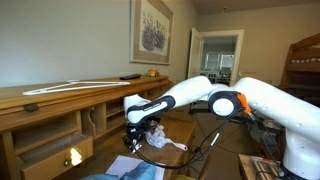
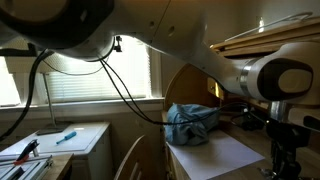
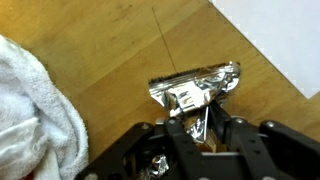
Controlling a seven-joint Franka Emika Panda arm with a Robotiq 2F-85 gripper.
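Note:
A crumpled silver foil wrapper rests on the wooden surface in the wrist view, its lower part running in between the dark fingers of my gripper. The fingers stand part way apart around the foil; whether they press on it cannot be made out. In exterior view 1 my gripper points down at the desk top, close by the white paper. Exterior view 2 has the gripper low at the right edge, its tips hard to see.
White cloth lies left of the gripper, and a white sheet of paper at upper right. Blue fabric is bunched beside the paper. Behind the arm rise the desk's drawers and cubbies. Bare wood surrounds the foil.

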